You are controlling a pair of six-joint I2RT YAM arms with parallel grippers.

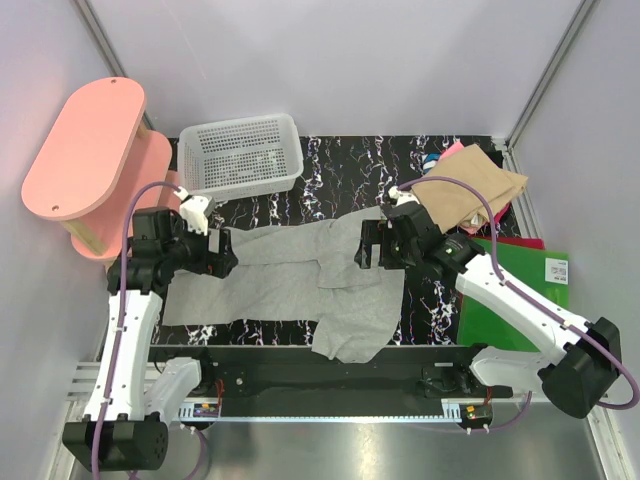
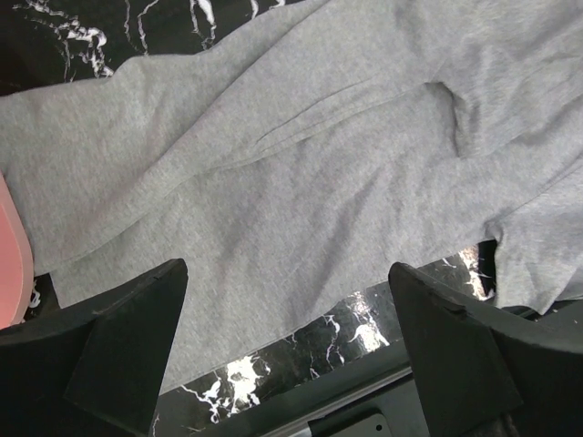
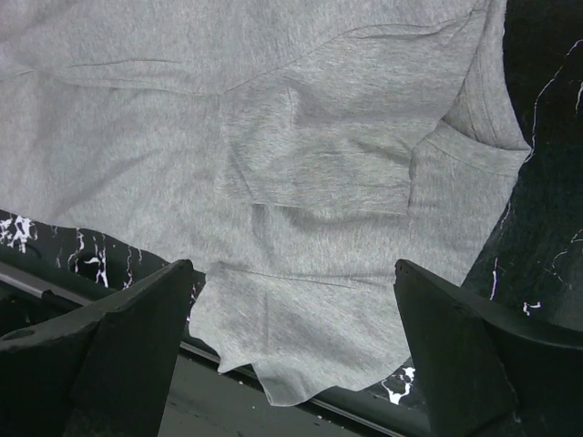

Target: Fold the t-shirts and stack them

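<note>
A grey t-shirt (image 1: 275, 288) lies across the black marbled table, its far part folded over toward the front. One sleeve (image 1: 352, 330) hangs past the table's front edge, and another sleeve (image 3: 319, 150) lies on top of the body. Above the shirt's left part, my left gripper (image 1: 222, 254) is open with only air between its fingers; in the left wrist view the cloth (image 2: 264, 218) spreads out below them. My right gripper (image 1: 368, 244) hangs open above the shirt's right part. In the right wrist view its fingers (image 3: 114, 355) stand wide apart over the cloth, clear of it.
An empty white basket (image 1: 240, 158) stands at the back left beside a pink shelf (image 1: 95, 150). Brown cardboard (image 1: 465, 185) and a green folder (image 1: 510, 300) lie at the right. Bare table (image 1: 350, 165) shows behind the shirt.
</note>
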